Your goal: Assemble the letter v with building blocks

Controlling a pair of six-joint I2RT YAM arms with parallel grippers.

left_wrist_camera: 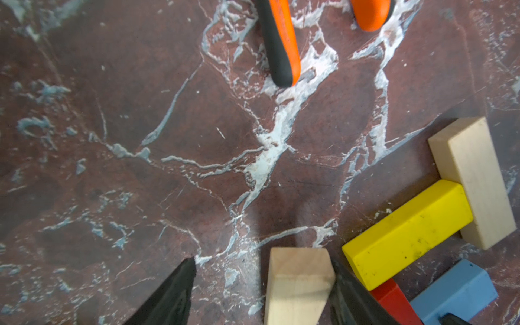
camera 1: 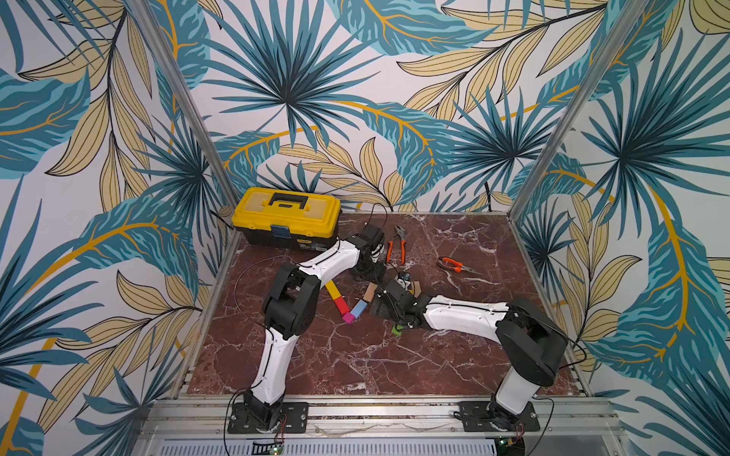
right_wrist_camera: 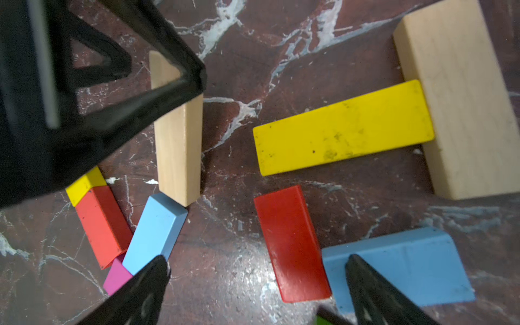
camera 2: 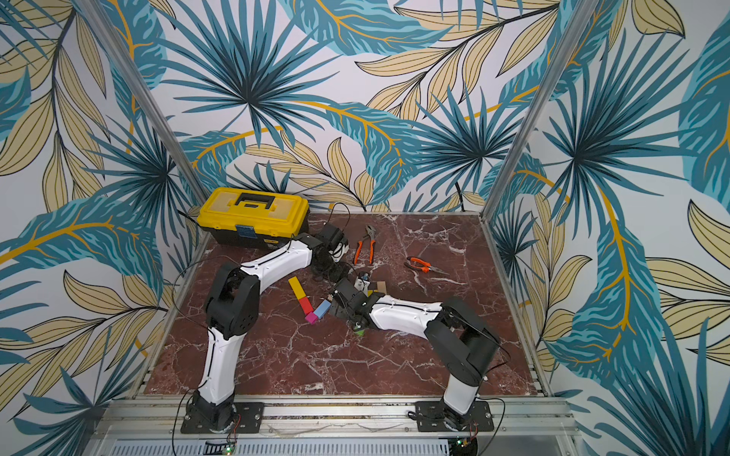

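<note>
A V lies on the table: yellow (camera 1: pixel 332 289) and red (camera 1: pixel 340 304) blocks form the left side, a magenta piece (camera 1: pixel 348 317) the point. A blue block (camera 1: pixel 359 309) and a wooden block (camera 1: pixel 369 293) form the right side. My left gripper stands open around this wooden block's far end, close to one finger, with a gap to the other. My right gripper is open over loose blocks: red (right_wrist_camera: pixel 292 243), blue (right_wrist_camera: pixel 400 265), yellow (right_wrist_camera: pixel 344 127) and wooden (right_wrist_camera: pixel 460 97). No block is gripped by it.
A left gripper finger (right_wrist_camera: pixel 108 135) reaches close to the right gripper's workspace. Part of a green piece (right_wrist_camera: pixel 327 318) shows below the red block. Orange pliers (camera 1: pixel 397 247) and a second pair (camera 1: pixel 454 265) lie behind; a yellow toolbox (camera 1: pixel 287 216) stands back left. The front table is clear.
</note>
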